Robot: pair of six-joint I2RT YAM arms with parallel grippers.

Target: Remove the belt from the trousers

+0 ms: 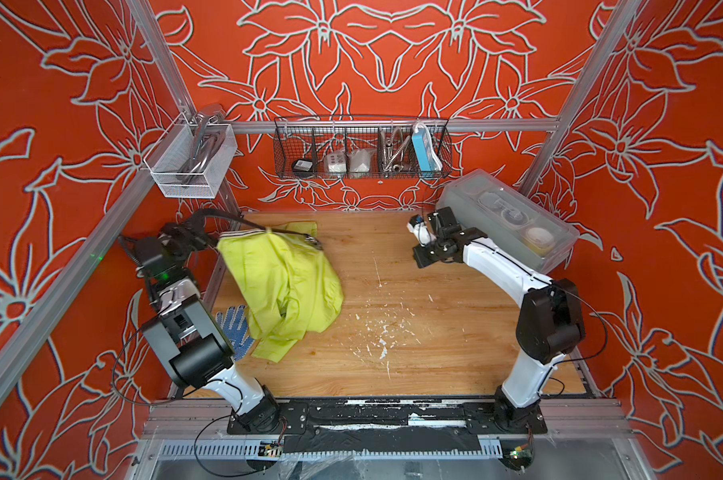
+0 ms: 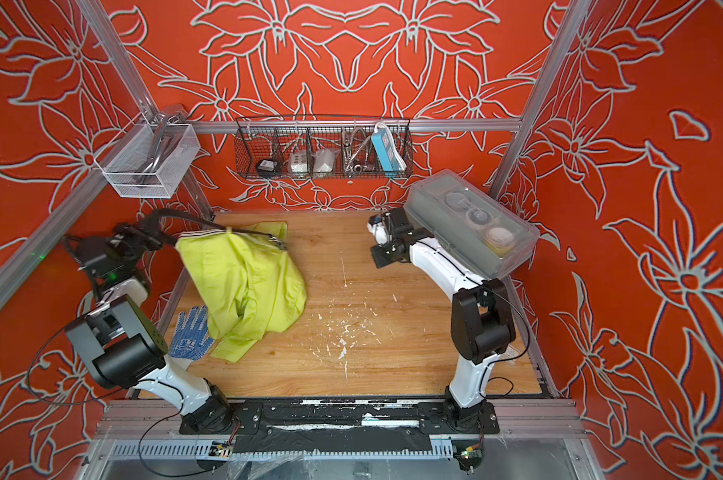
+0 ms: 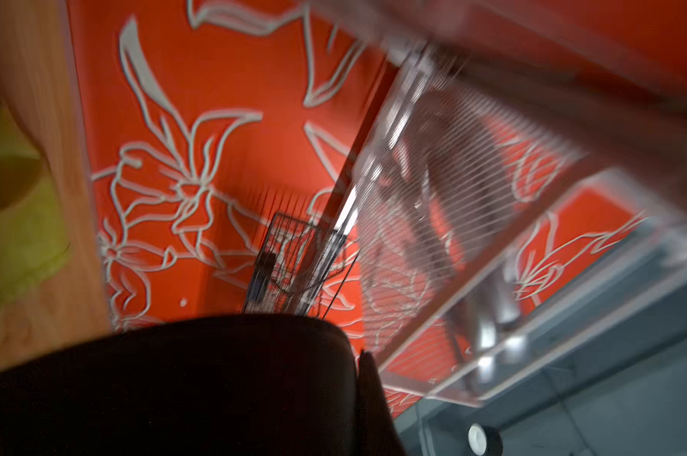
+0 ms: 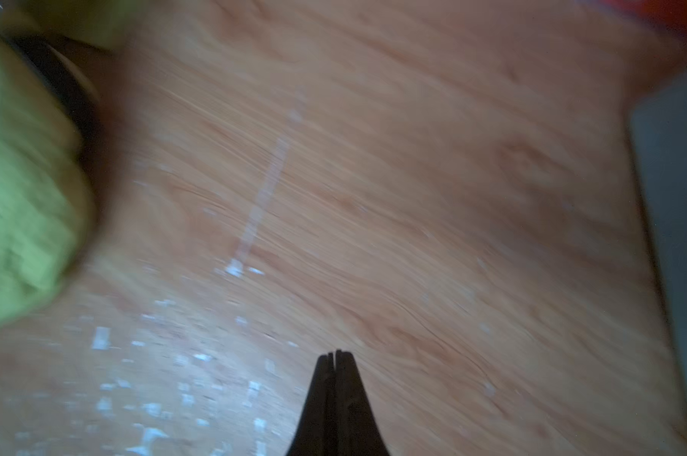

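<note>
The yellow-green trousers [image 1: 285, 288] lie bunched on the left of the table, waist toward the back. A dark belt [image 1: 235, 217] runs along the waist, its far end reaching past the trousers' back right. At the left wall, my left gripper [image 1: 201, 220] is shut on the belt's left end, beyond the waist. A large black shape hides its fingers in the left wrist view. My right gripper is shut with nothing between its fingertips, over bare table, apart from the trousers. How much belt stays in the loops cannot be told.
A blue glove [image 2: 190, 332] lies at the table's left edge. The white wire basket [image 1: 191, 172] hangs close to my left gripper. A grey lidded box [image 1: 505, 224] stands behind the right arm. Middle and front right of the table are free of large objects.
</note>
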